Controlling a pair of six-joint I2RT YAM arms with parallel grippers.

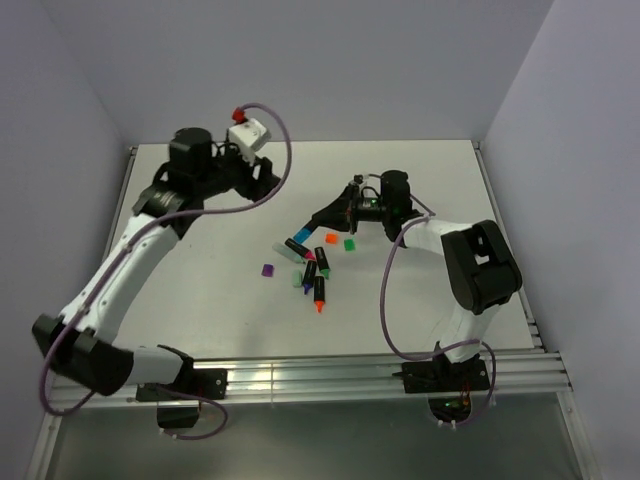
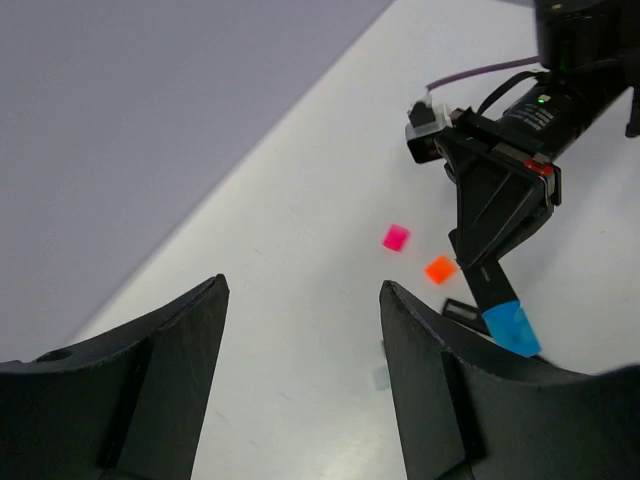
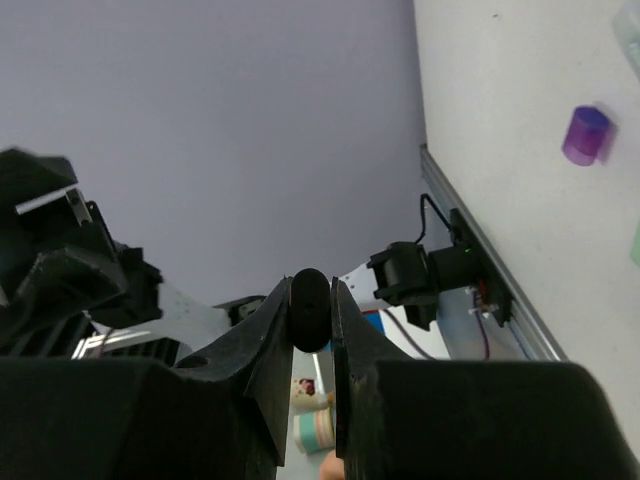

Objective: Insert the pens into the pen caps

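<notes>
A black pen with a wide blue, cap-like end point(image 2: 512, 328) slants down from my right gripper point(image 1: 330, 215), which is shut on it. In the right wrist view the pen's round black end point(image 3: 311, 310) sits between the fingers. My left gripper is open and empty, up and left of that pen. Several black pens lie on the table, with orange point(image 1: 319, 292), purple point(image 1: 309, 275), green point(image 1: 322, 261) and pink point(image 1: 299, 250) tips. Small caps stand about: orange point(image 1: 331, 238), green point(image 1: 349, 244), purple point(image 1: 267, 270), pink point(image 2: 397, 237).
Clear-looking pieces point(image 1: 288, 252) lie beside the pens, one of them pale green point(image 1: 297, 278). The white table point(image 1: 200, 300) is bare on its left side and along the front. Walls enclose the back and sides.
</notes>
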